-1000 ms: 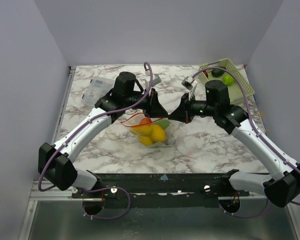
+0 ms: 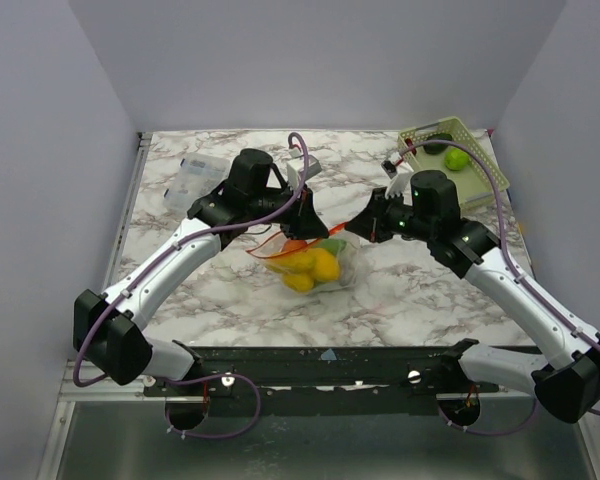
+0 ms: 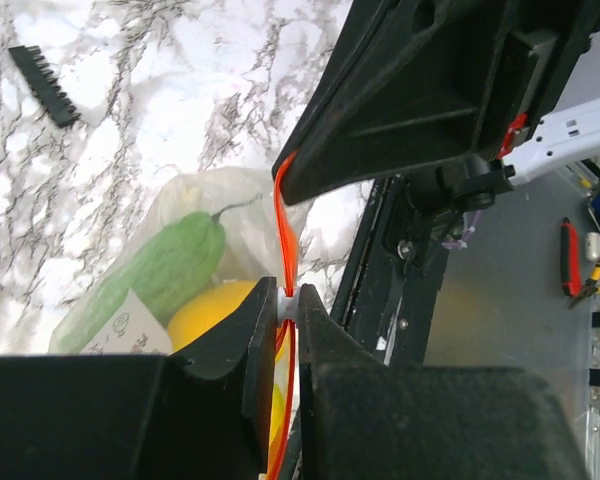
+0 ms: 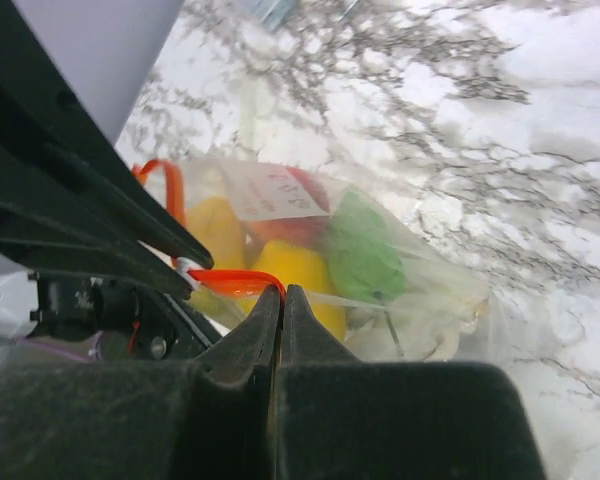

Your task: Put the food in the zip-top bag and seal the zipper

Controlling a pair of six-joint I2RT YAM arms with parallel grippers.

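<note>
The zip top bag (image 2: 300, 265) lies mid-table, holding yellow food (image 3: 212, 315), a green piece (image 4: 360, 245) and a red-orange one beneath a label. My left gripper is shut on the orange zipper strip with its white slider. My right gripper is shut at the strip's other stretch, which runs up to its fingertips; in the left wrist view the strip rises into that gripper's tips. The strip is drawn fairly straight between the two.
A green basket (image 2: 485, 190) with produce stands at the back right. Clear plastic bags (image 2: 190, 180) lie at the back left. The front marble is clear.
My right gripper has moved slightly to the right and toward the back, away from the left one, with the bag and orange strip shifting along.
</note>
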